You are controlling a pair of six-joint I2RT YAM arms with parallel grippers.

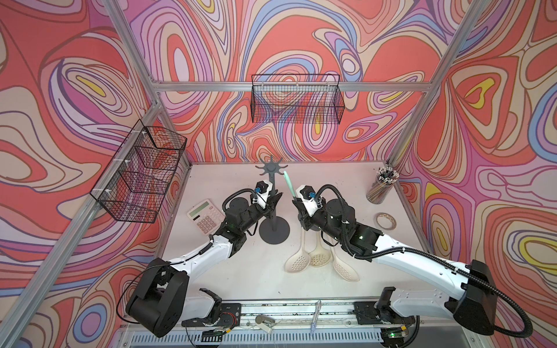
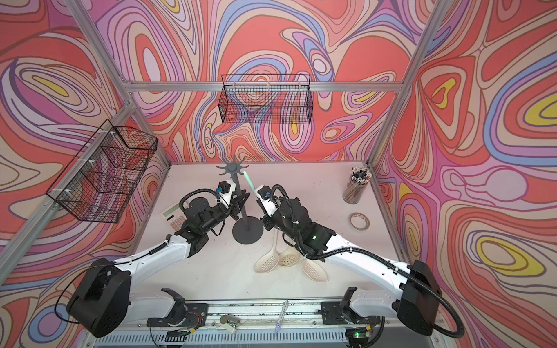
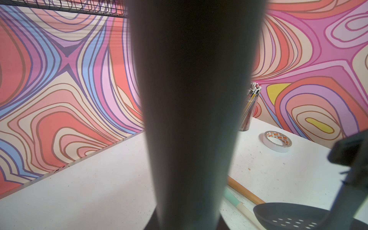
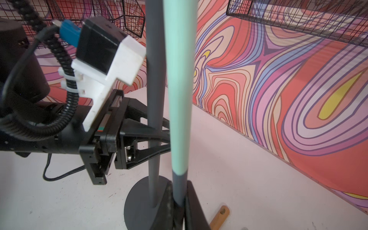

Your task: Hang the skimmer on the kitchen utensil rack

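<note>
The grey utensil rack (image 1: pixel 271 168) stands upright on its round base (image 1: pixel 274 230), hooks at the top. My left gripper (image 1: pixel 276 200) is shut around its pole, and the pole (image 3: pixel 187 115) fills the middle of the left wrist view. A dark grey skimmer with a mint handle (image 4: pixel 179 84) is held by my right gripper, shut on the grey shaft just below the mint part. The handle's top end (image 1: pixel 286 172) sits close to the right of the hooks. Its perforated head (image 3: pixel 295 216) hangs below; the right arm hides most of it in the top left view.
Several cream utensils lie on the table in front, among them a slotted spoon (image 1: pixel 297 261) and a spoon (image 1: pixel 345 269). A calculator (image 1: pixel 206 216) is at left; a pencil cup (image 1: pixel 377 193) and tape roll (image 1: pixel 384 221) are at right. A wire basket (image 1: pixel 297 104) hangs behind.
</note>
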